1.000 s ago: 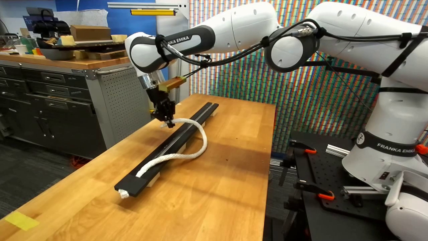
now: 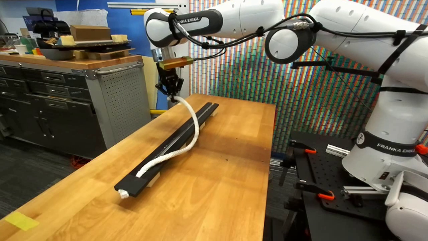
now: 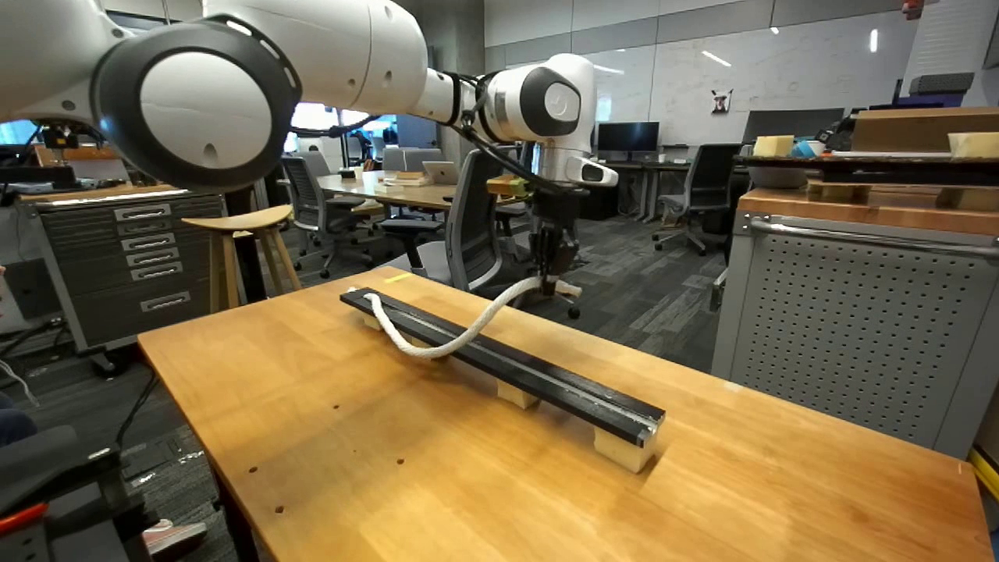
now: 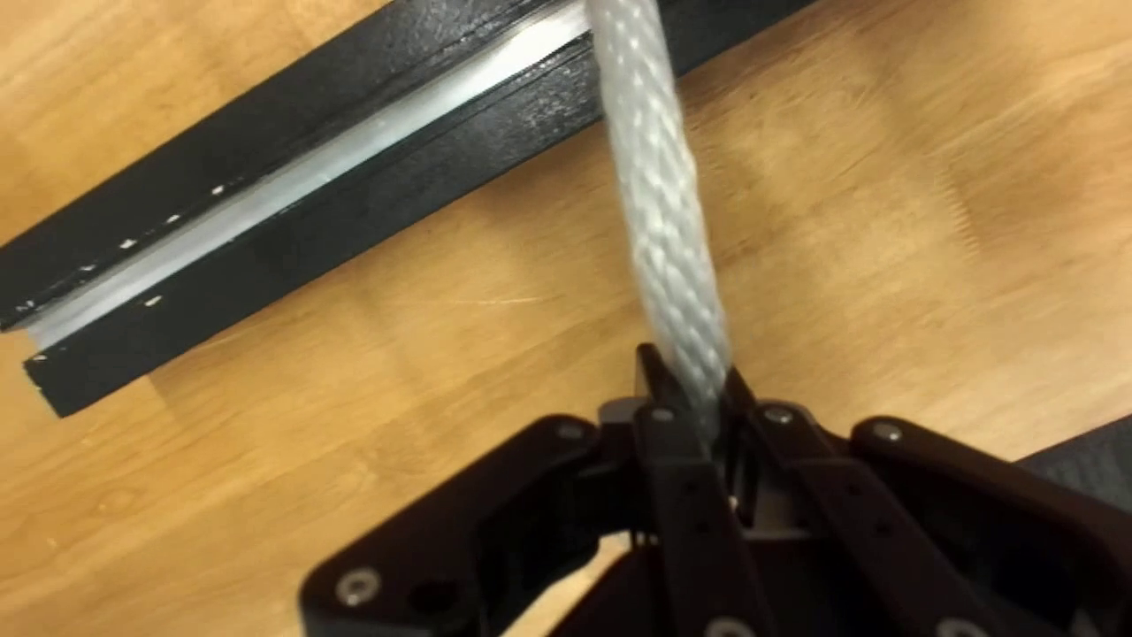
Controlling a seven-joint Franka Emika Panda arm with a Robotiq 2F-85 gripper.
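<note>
My gripper (image 2: 173,97) is shut on a white braided rope (image 2: 196,120) near its free end, held up above the table's far-left edge. In the wrist view the rope (image 4: 666,223) runs up from between the dark fingers and crosses over the black rail. From my grip it curves down, and its other end enters the near end of the black grooved rail (image 2: 176,140), with a frayed tip (image 2: 124,194) poking out below. In exterior view 2 a short stub of rope (image 3: 567,289) sticks out beyond the gripper (image 3: 549,286). The rail's groove (image 4: 318,175) shows empty near one end.
The rail rests on small wooden blocks (image 3: 623,449) on the wooden table (image 2: 224,188). To the right of the rail the tabletop is bare. A grey tool cabinet (image 2: 120,96) stands beyond the table's left side.
My gripper has risen and turned more upright, shifting slightly to the right in exterior view 1. The rope has been lifted with it, its loop now taller and narrower.
</note>
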